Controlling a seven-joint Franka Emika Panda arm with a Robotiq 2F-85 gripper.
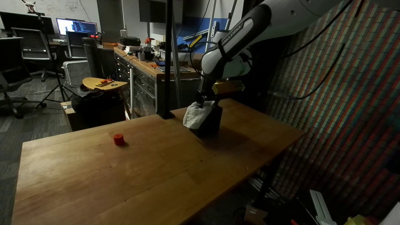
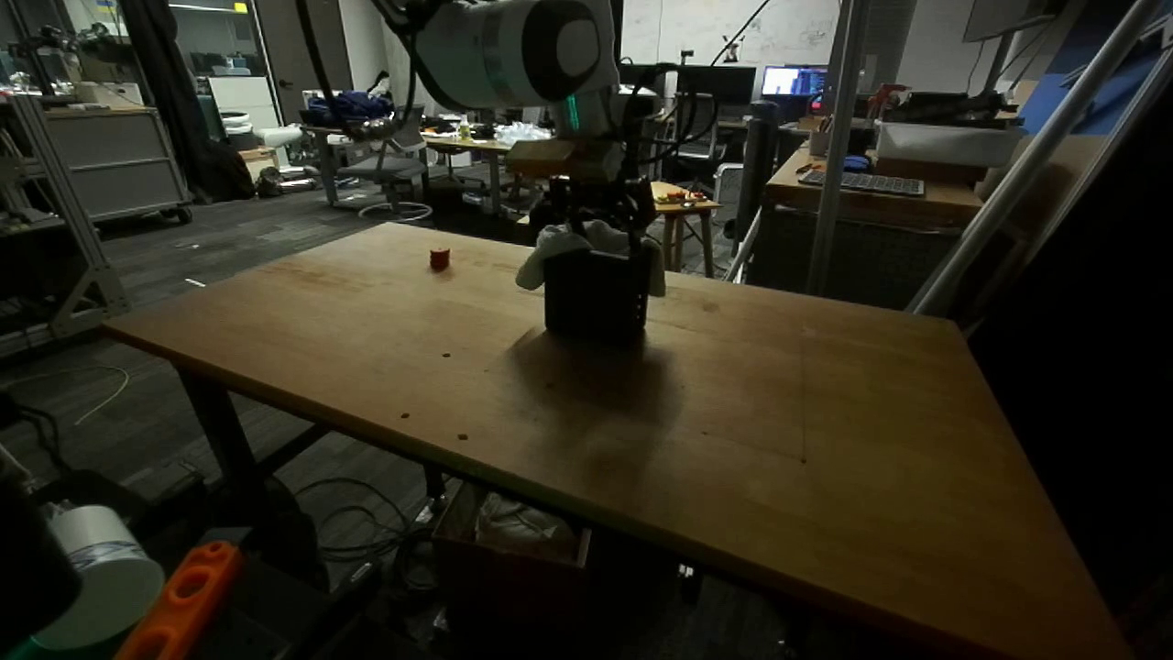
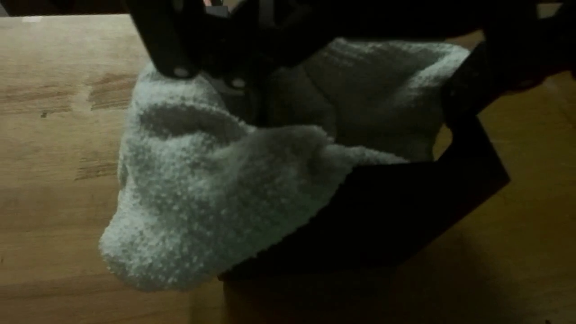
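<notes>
A black open-topped box (image 1: 210, 123) stands on the wooden table. A whitish towel (image 3: 205, 189) lies partly inside it and drapes over its rim, with a large fold hanging down outside. Directly above the box, my gripper points down, open, its fingers spread at the opening with towel between and below them. Whether the fingertips touch the cloth is hard to tell in the dim light. In exterior view 2 the box (image 2: 594, 297) hides the lower part of the towel (image 2: 550, 247).
A small red cylinder (image 1: 118, 139) stands alone on the table (image 1: 123, 176), well away from the box. A black post (image 1: 167, 63) rises at the table's back edge. Most of the tabletop is bare.
</notes>
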